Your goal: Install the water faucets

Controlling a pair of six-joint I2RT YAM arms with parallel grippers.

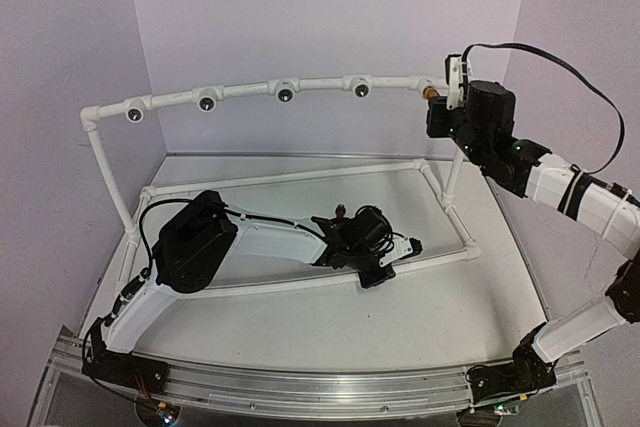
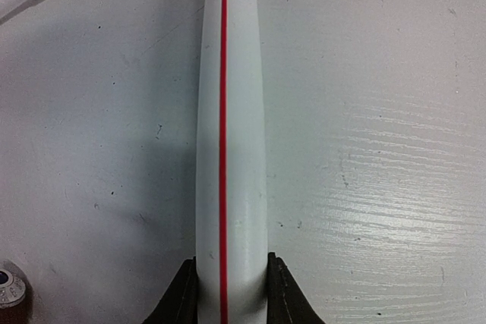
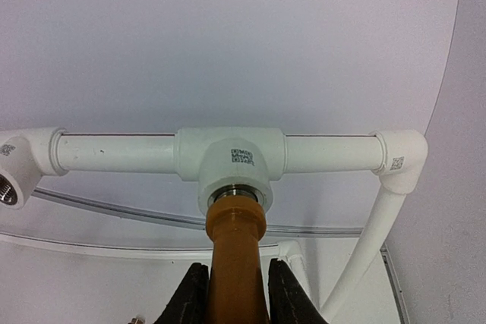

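Note:
An orange-brown faucet (image 3: 237, 263) points up at the rightmost white tee fitting (image 3: 241, 146), with my right gripper shut around its body. Its upper end meets the tee's metal-lined mouth; whether the threads have caught cannot be told. From above, this right gripper (image 1: 443, 97) hides most of the faucet. My left gripper is shut on a white pipe with a red stripe (image 2: 243, 134), a finger touching each side. In the top view that gripper (image 1: 388, 265) sits at the front rail of the lower frame.
More tee fittings with empty round openings line the top pipe (image 1: 250, 89) leftward. A small dark-reddish object (image 1: 340, 211) stands behind the left arm. Bare white tabletop (image 1: 450, 307) lies in front of the frame.

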